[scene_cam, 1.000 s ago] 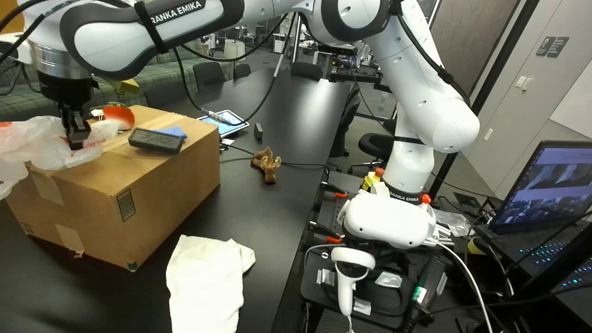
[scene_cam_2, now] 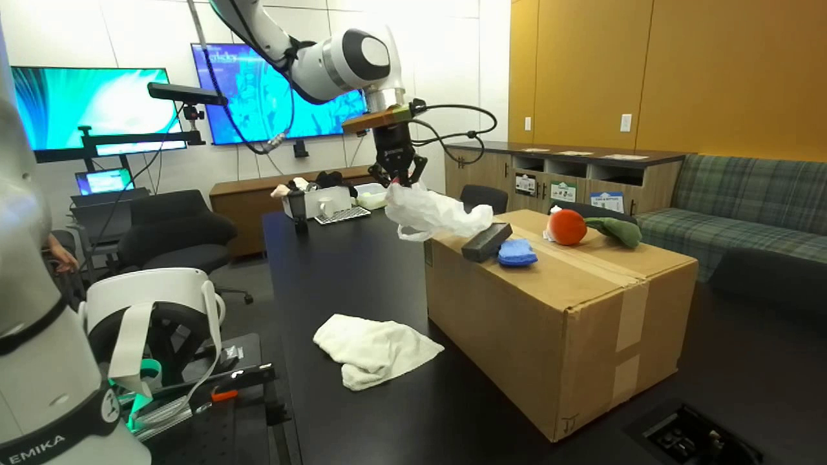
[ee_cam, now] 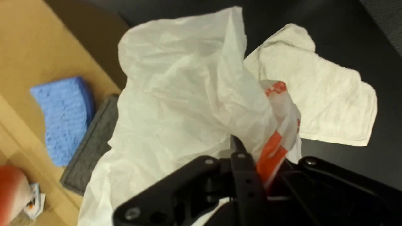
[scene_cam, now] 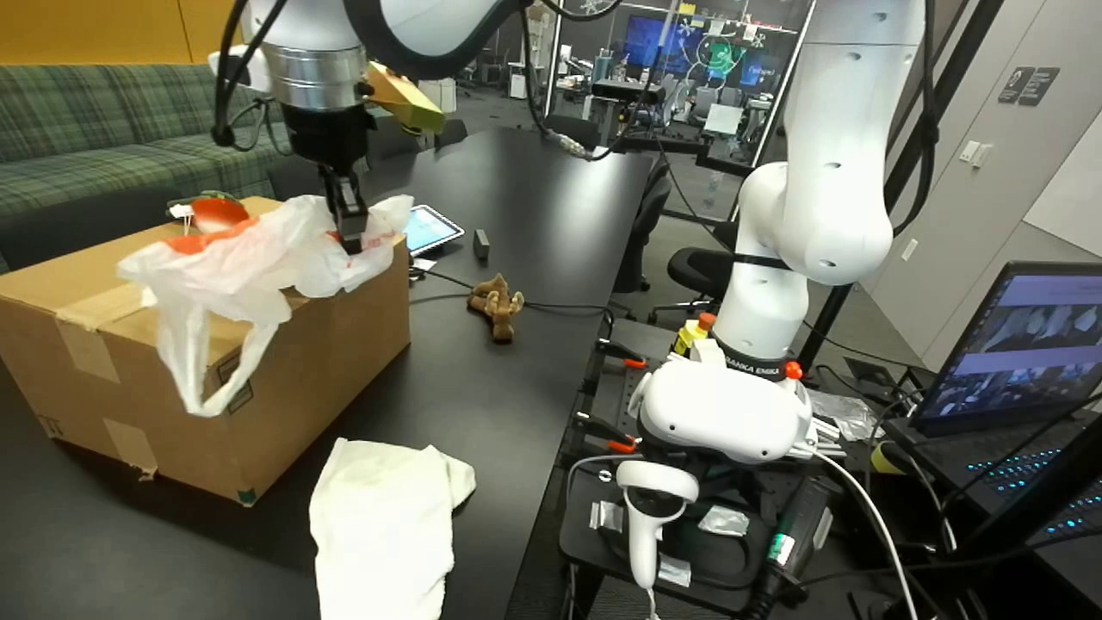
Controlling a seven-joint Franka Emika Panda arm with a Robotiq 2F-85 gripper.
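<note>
A crumpled white plastic bag (scene_cam: pixel 243 263) with red-orange print hangs from my gripper (scene_cam: pixel 351 232), whose fingers are shut on it. In the second exterior view the bag (scene_cam_2: pixel 438 213) spreads from the gripper (scene_cam_2: pixel 404 178) toward the near edge of the cardboard box (scene_cam_2: pixel 496 310). Through the wrist view, the bag (ee_cam: pixel 181 98) covers the middle, and its printed part is pinched at the dark fingers (ee_cam: pixel 243 165). Whether the bag touches the box top I cannot tell.
On the box lie a blue sponge (scene_cam_2: pixel 517 252), a dark eraser block (scene_cam_2: pixel 486 241), an orange-red round toy (scene_cam_2: pixel 567 227) and a green item (scene_cam_2: pixel 617 230). A white cloth (scene_cam_2: pixel 376 349) rests on the black table. A brown plush toy (scene_cam: pixel 498 306) and a tablet (scene_cam: pixel 430 229) lie farther off.
In the first exterior view, my gripper has swung rightward across the box, carrying the bag from the box's left side. The bag now hides the eraser and sponge there. The cloth has stayed put.
</note>
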